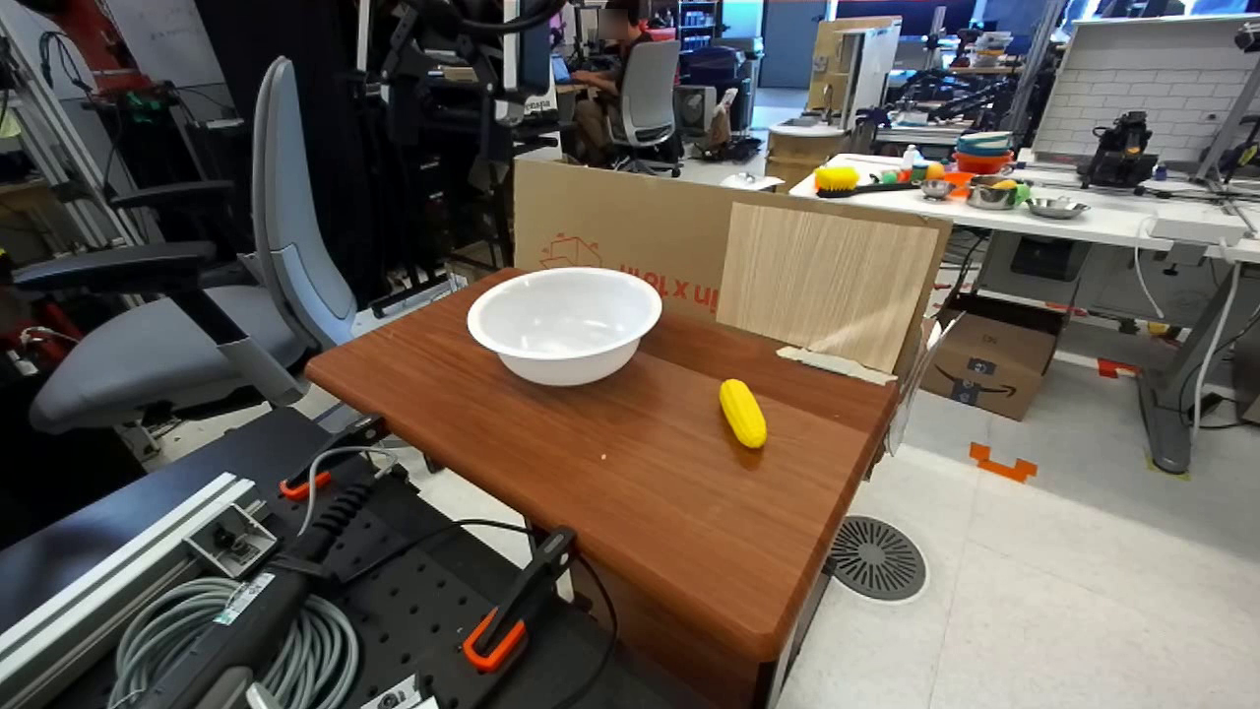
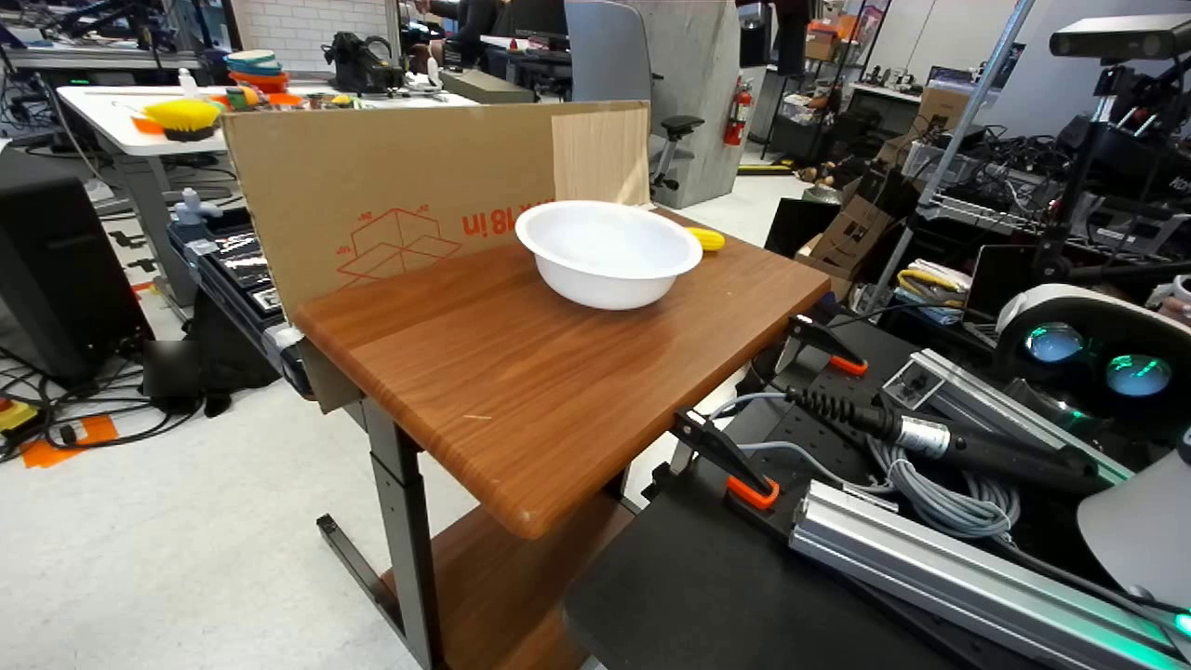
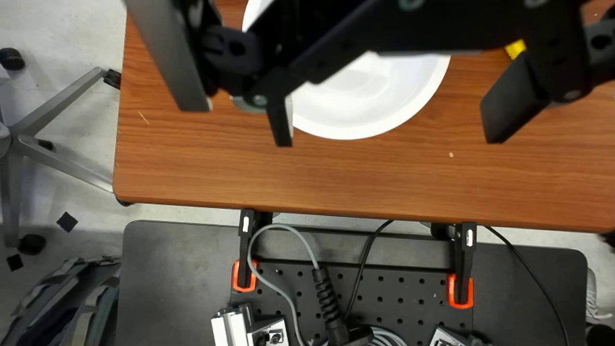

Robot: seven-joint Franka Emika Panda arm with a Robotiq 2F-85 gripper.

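On the brown table (image 1: 661,473) lies a yellow corn-like object (image 1: 743,414), toward the right in exterior view 1. A wide white bowl (image 1: 564,325) stands upright to its left; nothing shows inside it. In exterior view 2 the bowl (image 2: 608,255) partly hides the yellow object (image 2: 705,239). My gripper is open in the wrist view, its fingers wide apart with nothing between them. It hangs above the table, with the bowl (image 3: 369,109) in view below and partly covered by the gripper's body. Only a small yellow piece (image 3: 514,49) shows near the right finger.
A cardboard panel (image 1: 638,219) borders the table's back edge. Two black-and-orange clamps (image 3: 245,274) grip the front edge, beside a black base plate (image 3: 173,277) carrying cables. The front strip of the table is clear.
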